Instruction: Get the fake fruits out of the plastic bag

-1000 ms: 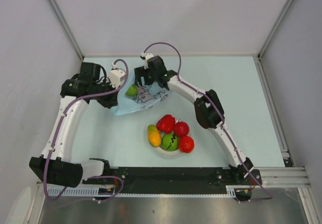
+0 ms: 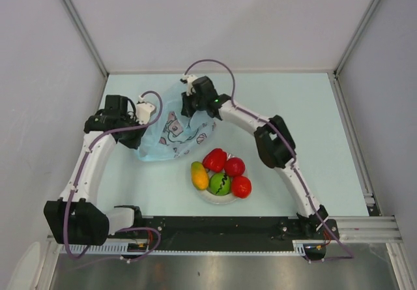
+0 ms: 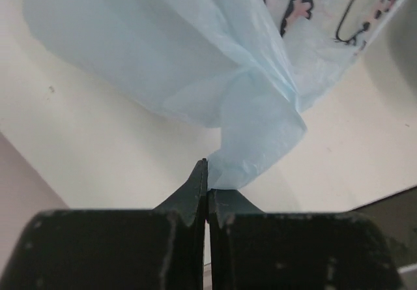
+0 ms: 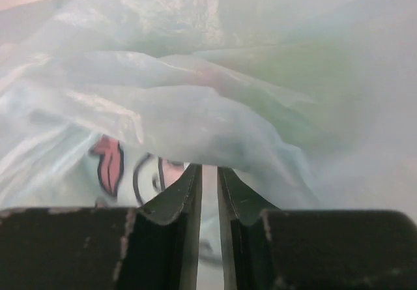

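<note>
A pale blue plastic bag with printed pictures (image 2: pixel 172 127) lies at the back left of the white table. My left gripper is shut on the bag's crumpled corner. My right gripper is at the bag's back right, its fingers close together among the folds; what is between them is hard to make out. A blurred green shape (image 4: pixel 300 75) shows through the film in the right wrist view. The bowl (image 2: pixel 220 199) at front centre holds several fake fruits, among them a yellow mango (image 2: pixel 199 176) and a red apple (image 2: pixel 241 187).
The right side of the table (image 2: pixel 313 133) is clear. Pale walls and metal rails border it, with a dark edge along the front.
My left gripper has moved left and down with the bag corner. The right arm went right. The green object seen a second ago in the bag is now hidden in the top view.
</note>
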